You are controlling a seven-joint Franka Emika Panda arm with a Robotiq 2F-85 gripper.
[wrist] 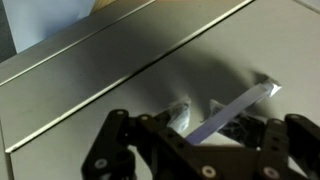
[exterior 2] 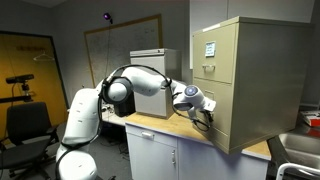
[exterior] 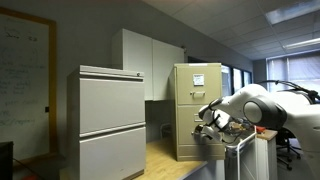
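Observation:
The tan filing cabinet (exterior 2: 250, 85) stands upright at the end of the counter, its drawers stacked one above another. In the wrist view, a metal drawer handle (wrist: 258, 95) runs diagonally across the drawer front. My gripper is at that handle with its fingers parted, one on either side of the strip; whether either finger touches it is unclear. From outside, the gripper (exterior 2: 203, 118) appears close against the lower drawers. The arm itself partly covers that area in both exterior views.
A two-drawer light-grey cabinet (exterior: 111, 120) sits left on the wooden counter (exterior: 160, 158). Counter space between the two cabinets is mostly bare. White wall cupboards (exterior: 150, 62) hang behind. A white rack (exterior 2: 298, 155) stands at the right.

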